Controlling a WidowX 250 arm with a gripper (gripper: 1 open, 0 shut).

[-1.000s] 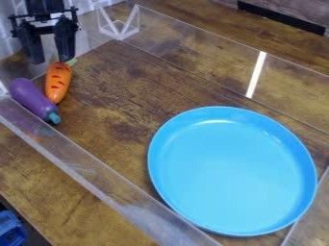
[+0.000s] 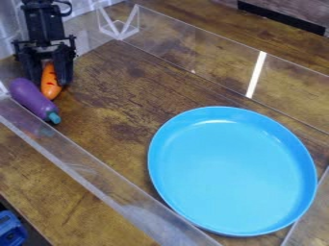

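Observation:
At the upper left, my black gripper (image 2: pixel 46 60) is lowered over an orange toy carrot (image 2: pixel 52 83), with its fingers around the carrot's upper part; whether they are open or closed on it is hard to make out. A purple toy eggplant (image 2: pixel 31 100) with a green tip lies just below and left of the carrot.
A large blue plate (image 2: pixel 232 171) fills the lower right of the wooden surface. Clear plastic walls border the area. A blue object (image 2: pixel 8 229) sits outside at the lower left. The middle is clear.
My gripper has come down onto the carrot, which now sits slightly farther left and more upright in the view. The eggplant and plate are where they were.

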